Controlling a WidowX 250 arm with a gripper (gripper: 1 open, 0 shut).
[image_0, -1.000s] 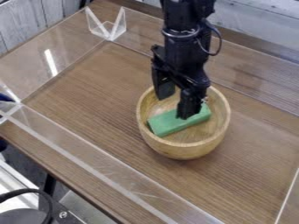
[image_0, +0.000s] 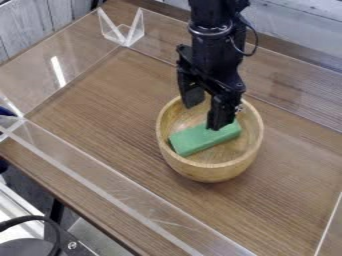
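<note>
A round wooden bowl (image_0: 209, 168) stands on the wooden table, with a green block (image_0: 201, 139) lying inside it. The black robot gripper (image_0: 210, 103) hangs over the back part of the bowl, above the block, its fingers pointing down. Nothing clearly shows between the fingers; whether they are open or shut is hard to tell.
A clear, V-shaped plastic piece (image_0: 122, 28) sits at the back left. Dark cables lie at the lower left corner. The table (image_0: 83, 120) is mostly clear left and right of the bowl, with a white wall behind.
The gripper has risen slightly, away from the green block in the bowl. The bowl and block look about where they were.
</note>
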